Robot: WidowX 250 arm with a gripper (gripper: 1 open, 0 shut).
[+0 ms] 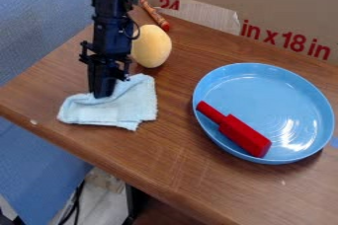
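My black gripper [102,83] reaches down from the top onto a pale blue folded cloth [119,109] on the left part of the wooden table [172,180]. Its fingertips are down in the cloth's upper edge, which is raised around them; whether they are closed on it is hidden.
A blue plate [284,106] holding a red tool-like object [240,132] lies at the right. A yellow egg-shaped object [153,46] sits behind the gripper, with an orange-brown stick [153,13] farther back. A cardboard box [271,17] stands behind. The table's left edge is near the cloth.
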